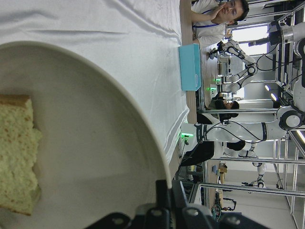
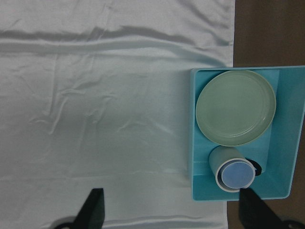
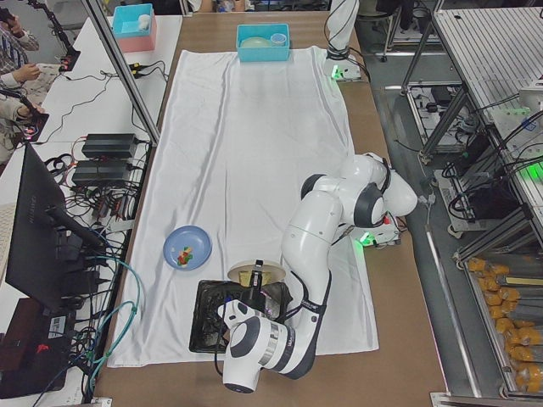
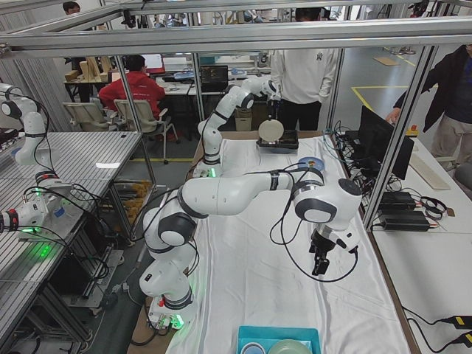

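Observation:
A cream plate (image 1: pixel 100 133) with a slice of bread (image 1: pixel 14 152) on it fills much of the left wrist view; my left gripper is shut on its rim. In the camera left view the plate (image 3: pixel 242 273) is over a black bin (image 3: pixel 206 326). A blue plate (image 3: pixel 187 237) with small colourful pieces lies left of it. My right gripper hangs open over the white cloth, beside a teal box (image 2: pixel 200 176) holding a green plate (image 2: pixel 235 107) and a cup (image 2: pixel 231 169).
The white cloth (image 3: pixel 246 144) between the two ends is clear. A monitor (image 3: pixel 38 237) and cables stand off the table's left side.

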